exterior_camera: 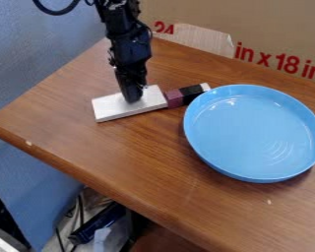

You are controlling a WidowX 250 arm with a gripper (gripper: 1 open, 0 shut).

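My black gripper (133,91) points down onto a white rectangular block (114,107) on the wooden table, its tip at the block's upper part. Whether the fingers are open or shut on it is hidden at this size. A maroon-and-black piece with a pale end (176,98) extends from the block's right end toward the back right. A light blue round plate (252,134) lies to the right, near that piece.
The wooden table (134,167) is clear in front and at the left. A cardboard panel with red print (259,34) stands behind it. Cables and loose items (94,221) lie below the table's front left edge.
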